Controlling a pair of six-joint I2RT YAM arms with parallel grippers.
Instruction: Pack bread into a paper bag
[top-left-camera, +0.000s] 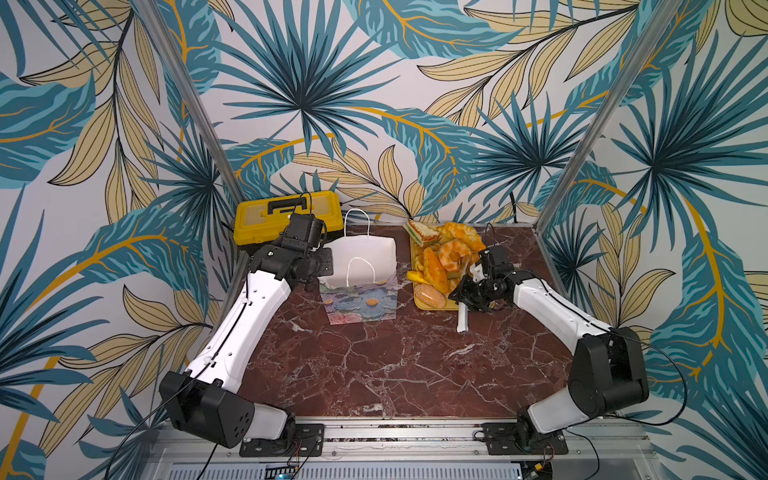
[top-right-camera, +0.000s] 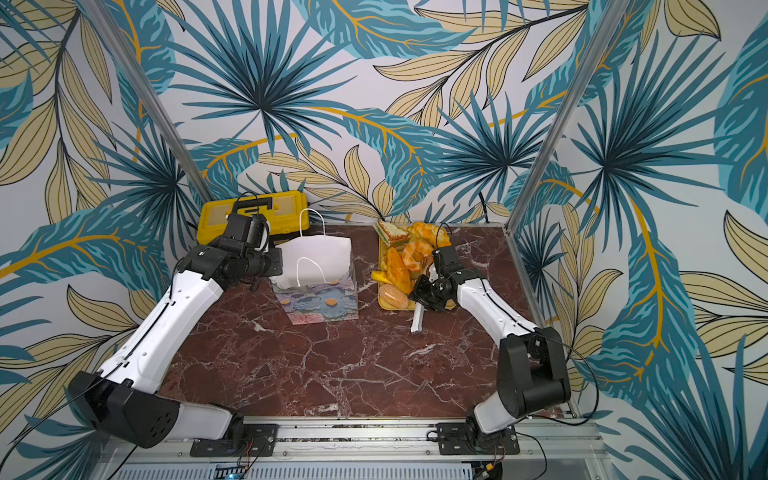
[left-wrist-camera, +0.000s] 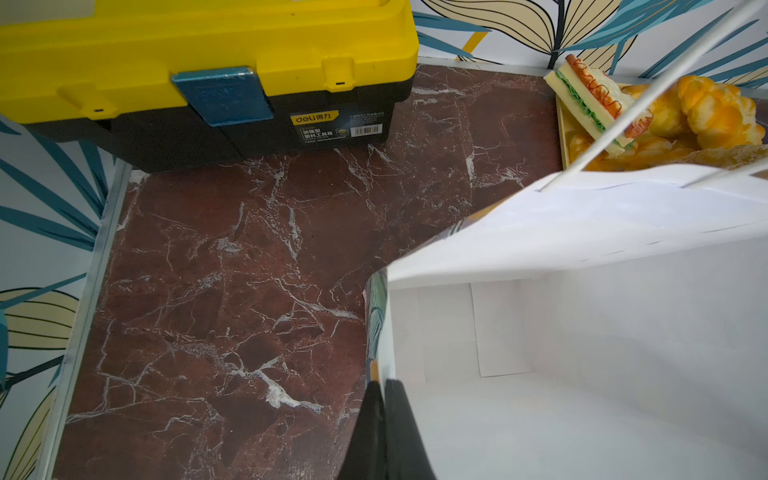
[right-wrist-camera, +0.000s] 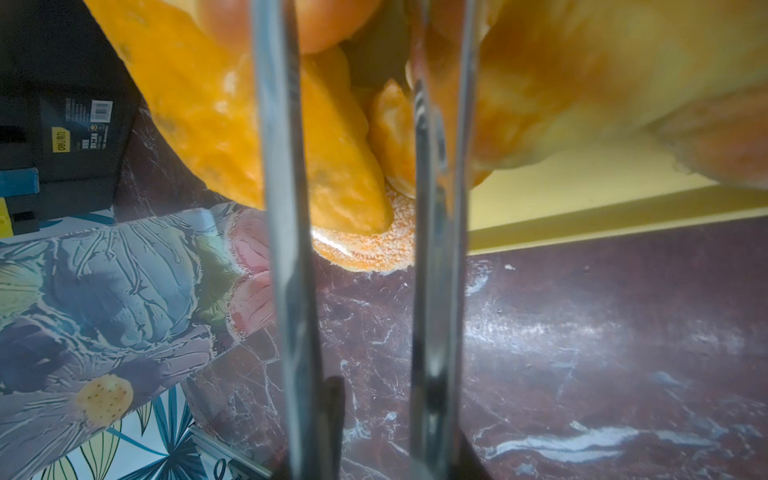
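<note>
The paper bag (top-left-camera: 360, 300), floral outside and white inside, stands upright with its mouth open and its bottom bare (left-wrist-camera: 452, 332). At its left rim, my left gripper is shut on the thin paper edge. My right gripper (top-left-camera: 472, 294) is shut on a pair of metal tongs (right-wrist-camera: 288, 240), whose white end (top-left-camera: 462, 321) sticks out toward the front. The tongs' arms stand apart over the yellow tray (right-wrist-camera: 560, 212). Orange bread (right-wrist-camera: 344, 168) shows behind and between them; whether they touch any is unclear. A sandwich (left-wrist-camera: 596, 100) lies at the tray's back.
Behind the bag on the left sits a yellow and black toolbox (top-left-camera: 276, 228). Two white handles (top-left-camera: 357, 211) rise above the bag's mouth. A seeded bun (top-left-camera: 429, 296) lies at the tray's front left. The front of the marble table (top-left-camera: 400, 368) is clear.
</note>
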